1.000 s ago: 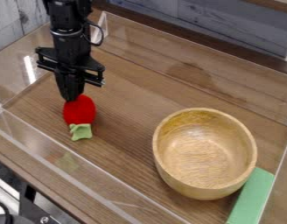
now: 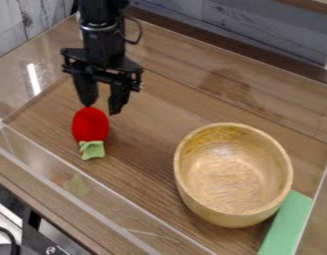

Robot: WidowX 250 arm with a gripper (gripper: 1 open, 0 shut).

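My black gripper (image 2: 103, 85) hangs over the upper left of the wooden table, open, its two dark fingers pointing down. Just below it a red object with a pale green leafy end (image 2: 91, 127) lies on the table, looking like a strawberry or radish toy; it appears apart from the fingers.
A large tan wooden bowl (image 2: 233, 174) sits at the lower right, with a green strip (image 2: 285, 224) beside it at the table's right edge. The centre and upper right of the table (image 2: 219, 70) are clear.
The gripper was low over the red object a second ago; now it stands a little above and behind it. The red object looks unmoved.
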